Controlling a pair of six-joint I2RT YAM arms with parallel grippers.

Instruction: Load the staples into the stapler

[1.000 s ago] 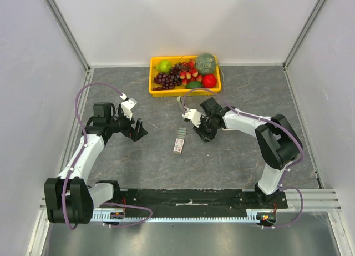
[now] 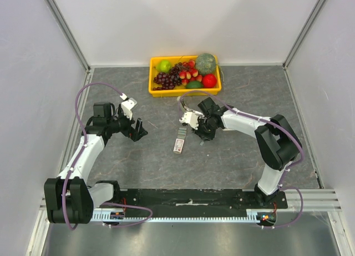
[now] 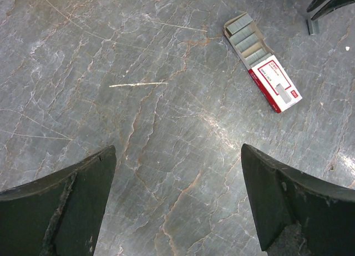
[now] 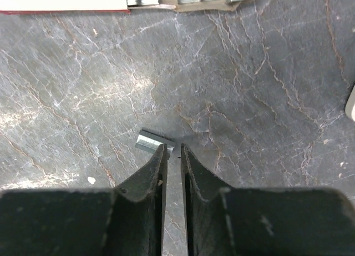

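An open staples box (image 2: 180, 140) (image 3: 265, 73) with rows of staples lies mid-table. A small strip of staples (image 4: 152, 142) lies loose on the table beside it. My right gripper (image 2: 204, 135) is over this strip, its fingertips close together at the strip's end, a narrow gap between them; whether they touch it I cannot tell. My left gripper (image 2: 138, 131) stands open to the left, nothing between its fingers. The stapler is largely hidden behind the right arm in the top view.
A yellow tray of fruit (image 2: 155, 87) stands at the back. The left and front middle of the table are clear. A white object (image 4: 350, 104) shows at the edge of the right wrist view.
My right gripper has shifted slightly at the loose strip, which shows a little more below it in the top view. The left arm has not moved.
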